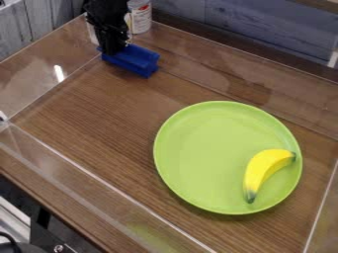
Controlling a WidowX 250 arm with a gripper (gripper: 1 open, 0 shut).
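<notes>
My gripper (114,44) is at the back left, dark and shut, over a blue block (134,61) that lies on the wooden table. I cannot see anything between its fingers, and its tips are partly lost against the dark arm. A green plate (199,148) with a yellow banana (268,172) on it is at the front right.
A pale container (140,18) stands behind the arm near the back wall. The middle and front left of the table (93,128) are bare. A wooden wall runs along the back.
</notes>
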